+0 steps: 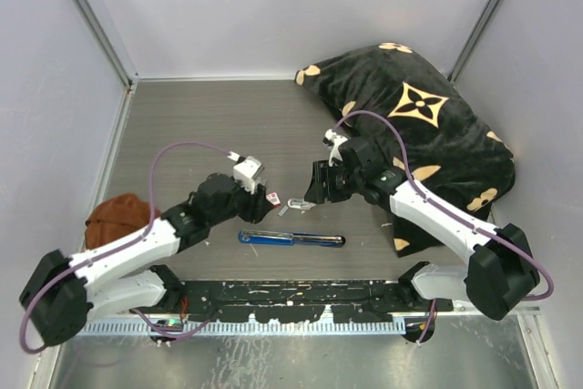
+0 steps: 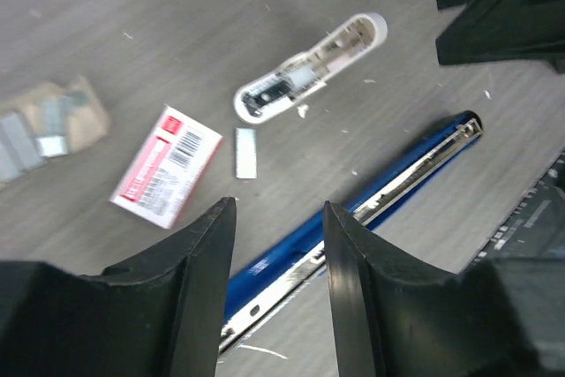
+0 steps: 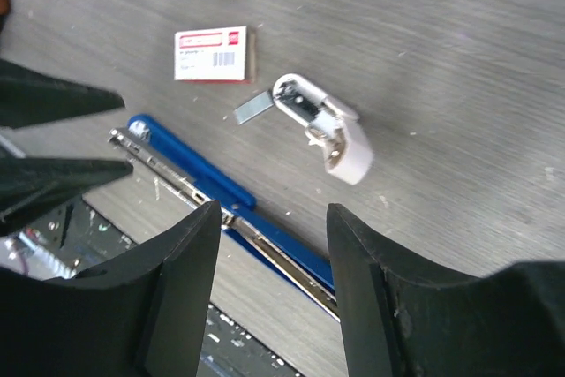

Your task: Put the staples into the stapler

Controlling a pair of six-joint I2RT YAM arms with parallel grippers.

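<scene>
The blue stapler (image 1: 291, 239) lies opened out along the front of the table, its metal channel (image 3: 278, 258) showing. A short grey staple strip (image 2: 245, 154) rests on the table between the red-and-white staple box (image 2: 168, 167) and a white oblong holder (image 2: 309, 70). Above the left end of the stapler, my left gripper (image 1: 258, 216) hangs part open, a clear gap between its fingers. My right gripper (image 1: 318, 190) is over the white holder, its fingers (image 3: 199, 245) apart too. Nothing shows in either gap except the table and stapler below.
A tray of grey staple strips (image 2: 44, 130) is beyond the box, hidden by the left arm from above. At the right a black patterned cushion (image 1: 428, 125) leans against the wall; a brown cloth (image 1: 120, 220) lies far left. The back of the table is clear.
</scene>
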